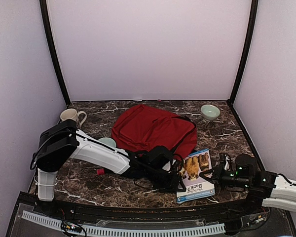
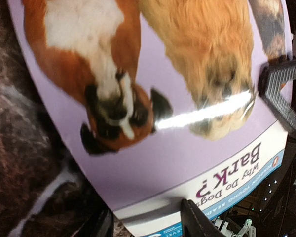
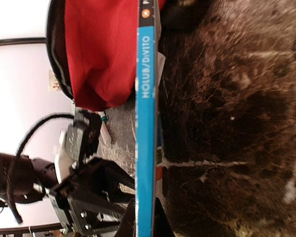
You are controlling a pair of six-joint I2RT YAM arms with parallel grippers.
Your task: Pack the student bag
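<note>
A lilac picture book with dogs on its cover is at the front right of the table, in front of the red bag. At its right edge my right gripper is shut on it; the right wrist view shows the blue spine edge-on between the fingertips. My left gripper stands open at the book's left side. In the left wrist view its spread fingers are around the book's lower corner. The bag lies soft and slumped; its opening cannot be made out.
A white mug stands at the back left and a pale green bowl at the back right. Behind the left arm, another pale round thing and a red-ended item are partly visible. Front left table is clear.
</note>
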